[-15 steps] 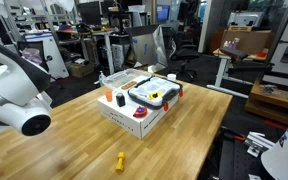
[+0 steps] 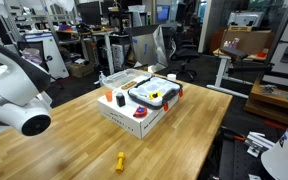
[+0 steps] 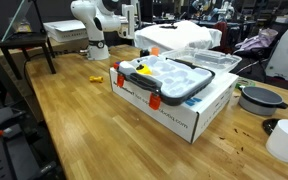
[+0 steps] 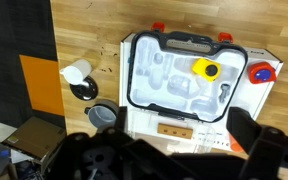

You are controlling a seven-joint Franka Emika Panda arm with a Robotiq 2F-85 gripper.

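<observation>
In the wrist view my open gripper hangs over a white box, its dark fingers spread apart along the bottom of the picture. Nothing shows between them. A grey, black-edged tray (image 4: 152, 82) with red latches lies on the box, and a yellow item (image 4: 206, 69) rests in it. Beside the tray is a round red and blue item (image 4: 262, 72). The box (image 3: 206, 113) is also seen from the side in exterior view 2. A small yellow object (image 2: 120, 161) lies alone on the wooden table.
A white mug (image 3: 286, 141) and a dark pot (image 3: 261, 100) stand past one end of the box. In the wrist view a wooden block (image 4: 175, 131) lies near the tray. A clear bin (image 3: 198, 60) sits behind. Much of the near tabletop (image 3: 114, 140) is bare.
</observation>
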